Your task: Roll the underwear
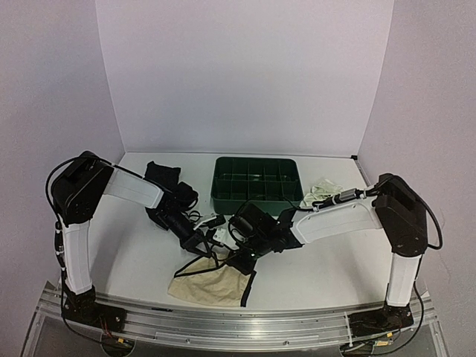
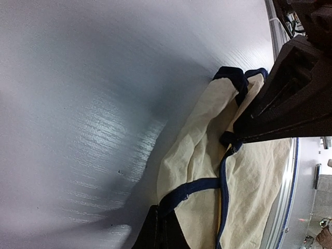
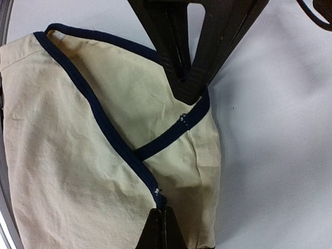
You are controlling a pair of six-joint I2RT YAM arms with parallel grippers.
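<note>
The beige underwear (image 1: 208,286) with navy trim lies folded at the table's front centre. My left gripper (image 1: 208,251) is down on its back edge; in the left wrist view the navy band (image 2: 194,187) runs to its fingertips (image 2: 160,225), whose exact closure I cannot tell. My right gripper (image 1: 238,264) is just right of it, on the cloth; in the right wrist view its fingertips (image 3: 161,228) meet at the end of the long navy trim (image 3: 114,135), but I cannot tell whether they pinch it.
A dark green divided box (image 1: 256,178) stands at the back centre. A dark cloth pile (image 1: 162,171) lies back left and pale cloth (image 1: 325,190) back right, behind the arms. Bare table lies on either side of the underwear.
</note>
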